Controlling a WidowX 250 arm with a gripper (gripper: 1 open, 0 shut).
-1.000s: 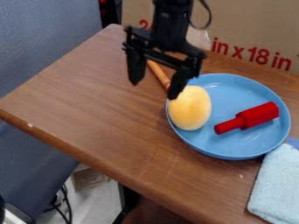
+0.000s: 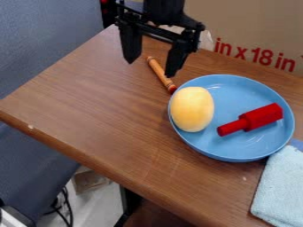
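Note:
My black gripper (image 2: 153,55) hangs open near the top centre, its fingers spread with nothing held between them. An orange stick (image 2: 162,74) lies on the wooden table just beyond it. To the right, a blue plate (image 2: 233,89) holds a pale yellow oval object (image 2: 192,108) and a red cylinder with a thinner end (image 2: 251,121).
The table (image 2: 95,106) is bare on the left. A light blue cloth (image 2: 279,186) lies at the bottom right. A cardboard box (image 2: 260,27) stands behind. Grey padding and cables are beside the table's left edge.
The gripper has risen and moved left and back, away from the plate and the yellow object. The objects on the table look unmoved.

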